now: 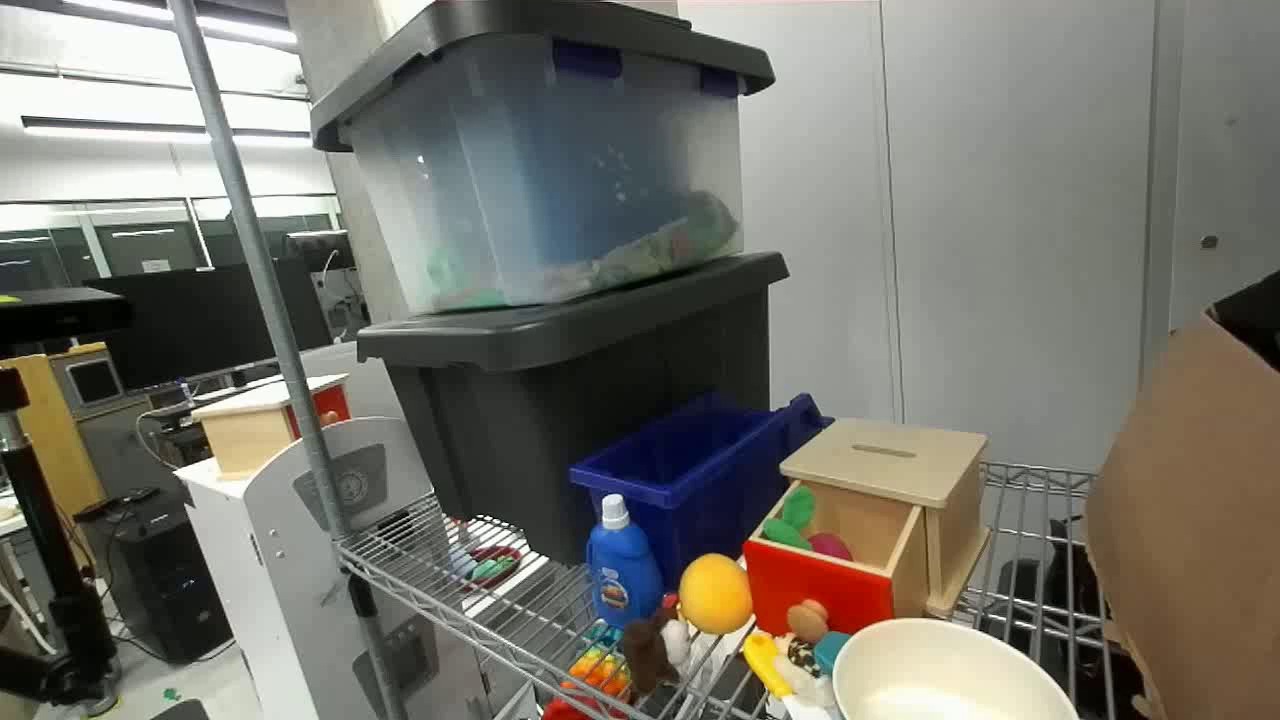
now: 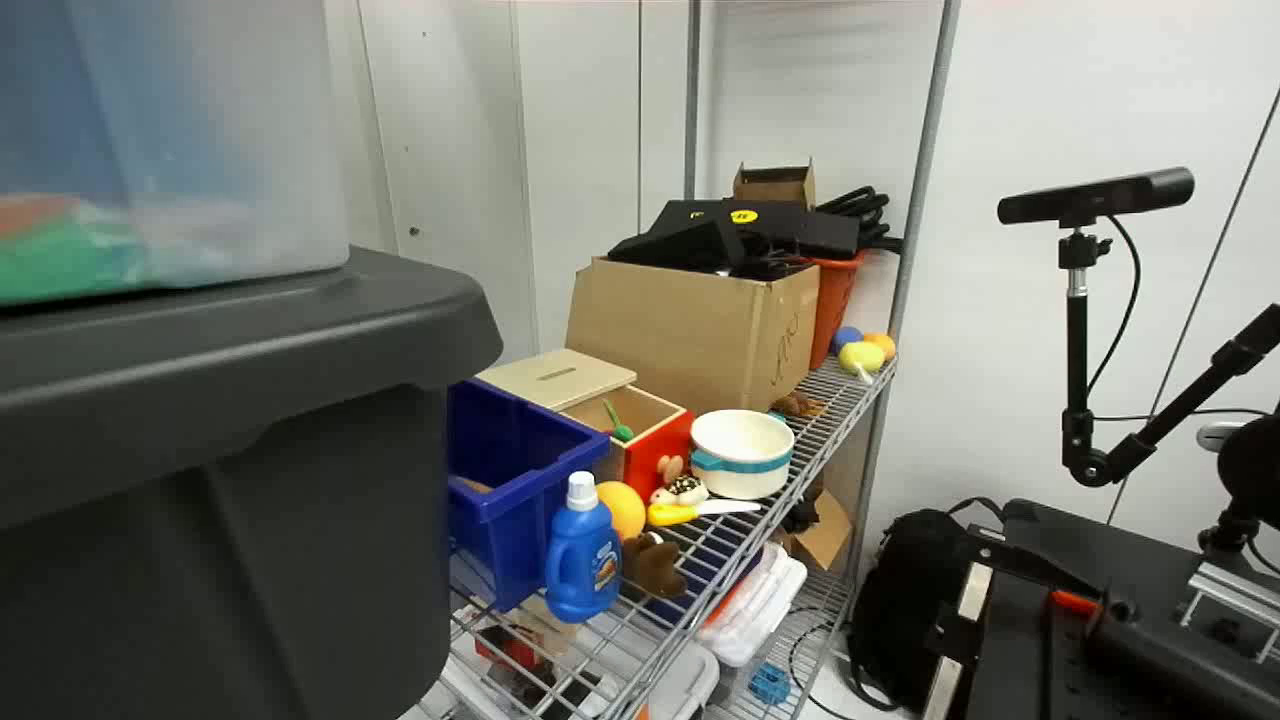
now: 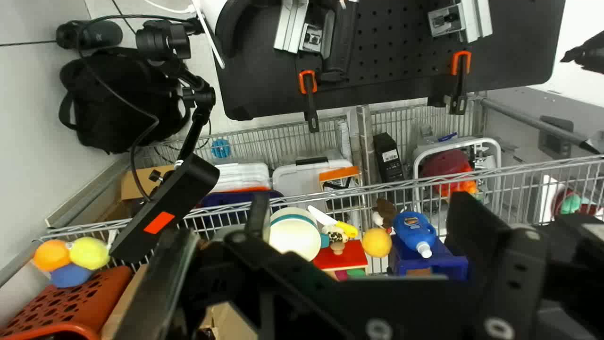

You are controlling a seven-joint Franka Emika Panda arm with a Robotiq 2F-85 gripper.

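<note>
In the wrist view my gripper stands open, its dark fingers wide apart high over the shelf, touching nothing. Below the gap are a blue bottle (image 3: 411,229) with a white cap, an orange ball (image 3: 376,242) and a toy knife (image 3: 346,228) with a yellow handle. A wooden box (image 1: 888,454) has its red-fronted drawer (image 1: 819,588) pulled out, with green and dark pink items inside. Beside the drawer sits a cream pot (image 2: 743,438) with a teal band. A blue bin (image 2: 528,462) stands behind the bottle. Neither exterior view shows the gripper.
Large storage tubs (image 1: 576,420) are stacked at one end of the wire shelf (image 2: 768,528). A cardboard box (image 2: 672,330) occupies the other end. In the wrist view, a camera on a black arm (image 3: 198,107) reaches beside the shelf, and a black table (image 3: 390,62) lies opposite.
</note>
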